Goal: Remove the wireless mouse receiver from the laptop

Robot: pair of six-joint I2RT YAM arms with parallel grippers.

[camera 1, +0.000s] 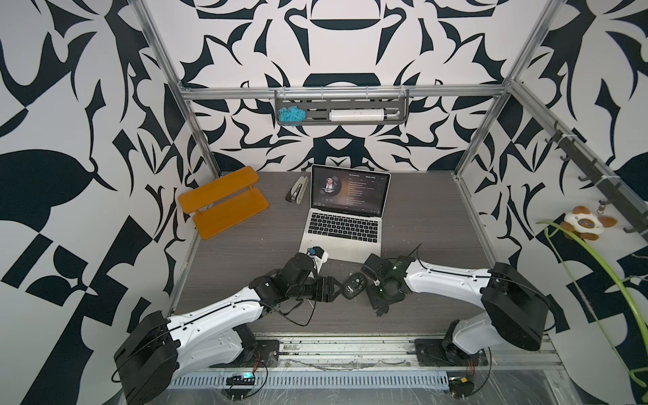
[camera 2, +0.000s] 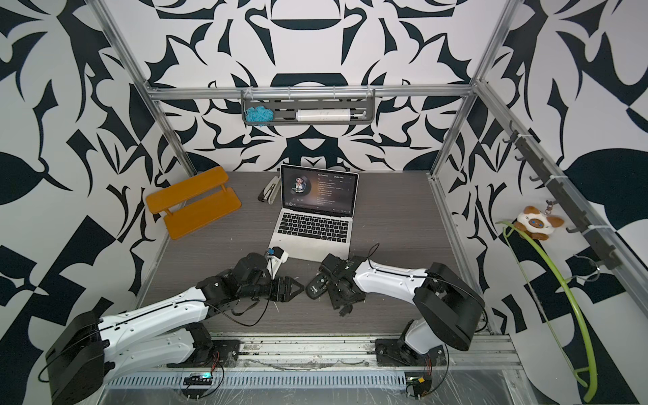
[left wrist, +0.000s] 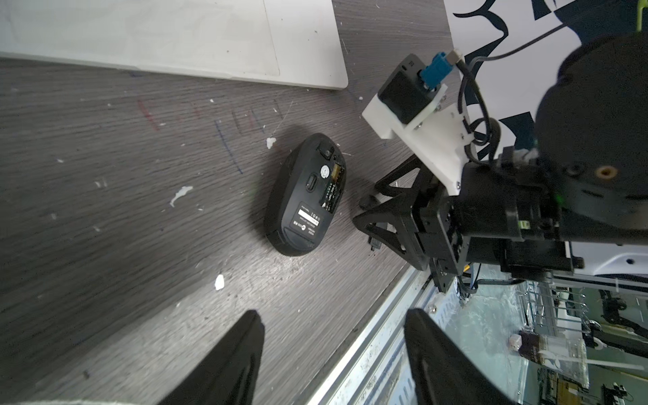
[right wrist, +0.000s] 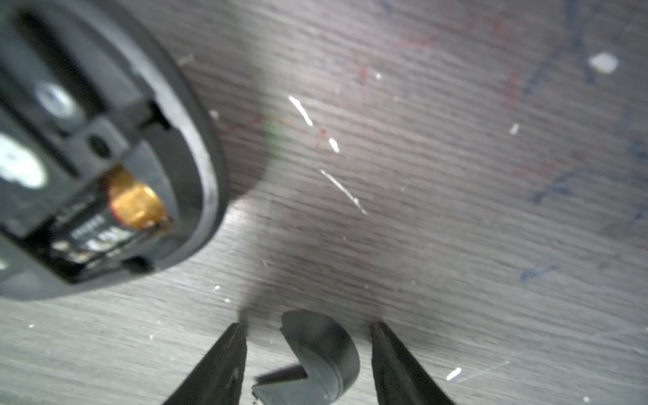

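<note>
The open laptop [camera 1: 341, 245] stands at the middle of the table; no receiver can be made out on it. Between my two arms the black mouse [left wrist: 307, 195] lies underside up, its battery bay open with a battery [right wrist: 128, 212] inside. A small dark curved piece [right wrist: 330, 361], apparently the bay's cover, rests on the table. My right gripper is open around this piece, one finger each side, without visible contact. Left of the mouse, my left gripper is open, with only bare table between its fingers.
A stapler [camera 1: 297, 189] lies left of the laptop's screen, and an orange-brown stand [camera 1: 226, 201] farther left. Behind the table hangs a rack [camera 1: 341, 123] holding a blue bundle and a white roll. Table to the laptop's right is clear.
</note>
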